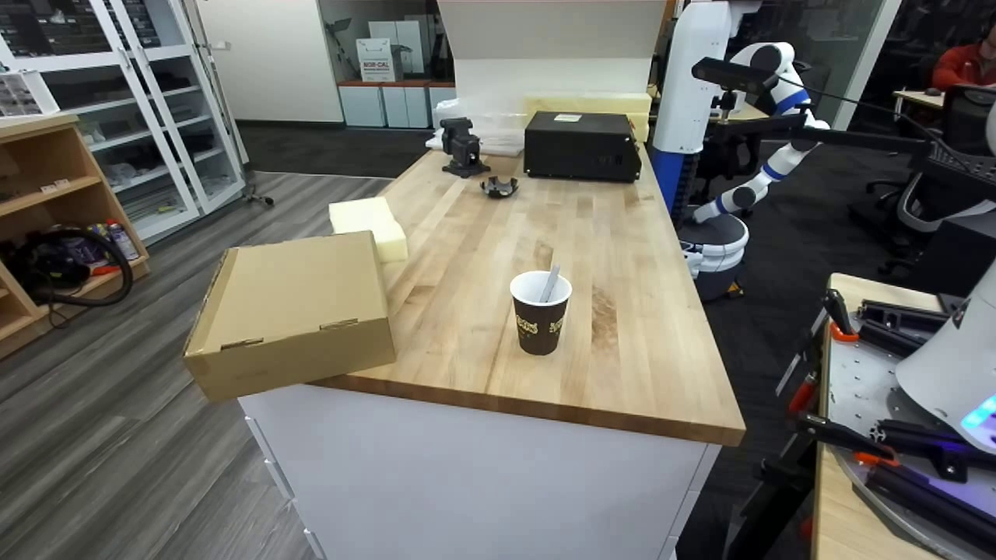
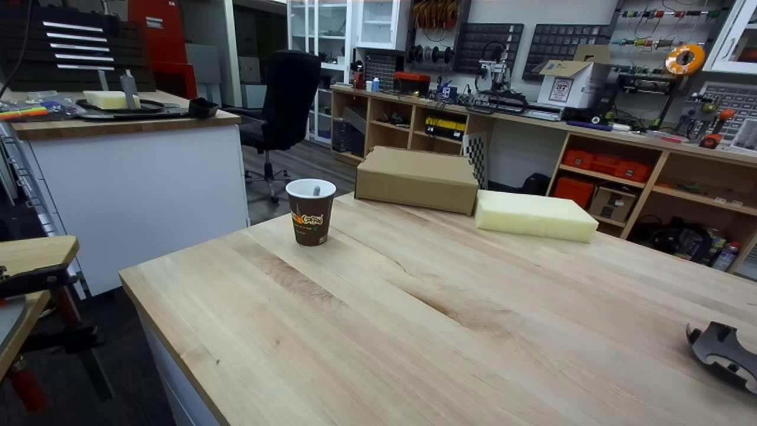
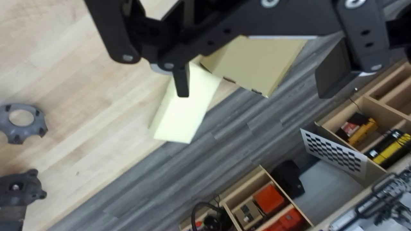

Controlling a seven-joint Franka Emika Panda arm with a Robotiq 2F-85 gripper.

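A dark brown paper cup point(image 1: 539, 323) with a white rim stands upright near the table's front edge, a grey stick point(image 1: 551, 283) leaning inside it. The same cup point(image 2: 310, 221) is at the far left edge of the table in exterior view 2; the wrist view does not show it. My gripper fills the top of the wrist view, its fingers wide apart and nothing held between them. Beyond the gap lie a cardboard box point(image 3: 266, 63) and a pale yellow foam block point(image 3: 187, 106). Neither exterior view shows the gripper.
The box point(image 1: 294, 303) overhangs the table's left edge, with the foam block point(image 1: 371, 227) behind it. A black ring-shaped part point(image 1: 499, 187), a black mount point(image 1: 462, 148) and a black case point(image 1: 580, 145) sit at the back. The table's middle point(image 1: 509, 233) is bare.
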